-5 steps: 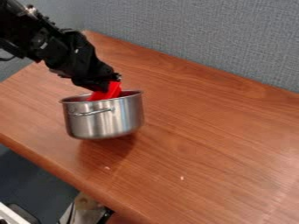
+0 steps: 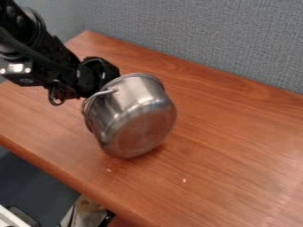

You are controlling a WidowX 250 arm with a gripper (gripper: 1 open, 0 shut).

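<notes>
A steel pot [image 2: 136,121] is tipped steeply on its side over the wooden table, its round bottom facing toward the camera and its opening turned up-left toward the arm. My gripper [image 2: 97,84] is at the pot's upper-left rim by a handle, its fingers largely hidden, so I cannot tell how the fingers stand. The red object seen earlier is out of sight.
The wooden table [image 2: 233,151] is clear to the right and front. A grey fabric partition [image 2: 201,40] runs along the back. The table's left edge drops to a dark floor with some clutter below.
The pot has gone from upright to strongly tilted, bottom toward the camera, and moved slightly right. The arm has come lower and rotated; the red object is no longer visible.
</notes>
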